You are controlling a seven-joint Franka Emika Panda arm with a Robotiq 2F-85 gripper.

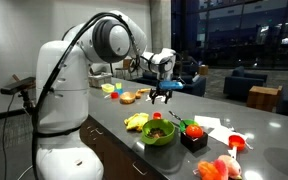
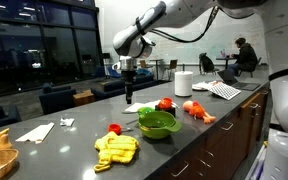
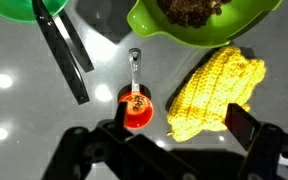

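My gripper is open, its dark fingers apart at the lower left and right of the wrist view, with nothing held between them. It hangs above the table. Below, a small red cup lies between the fingers in that view, with a metal-handled utensil reaching to it. Right of the cup is a crumpled yellow cloth. A green bowl holds brown contents; the yellow cloth lies beside it in exterior view 1.
A second green bowl and black tongs lie nearby. A black box with a tomato-like red object, an orange-red toy and another red cup stand to the right. Bare tabletop spreads at left.
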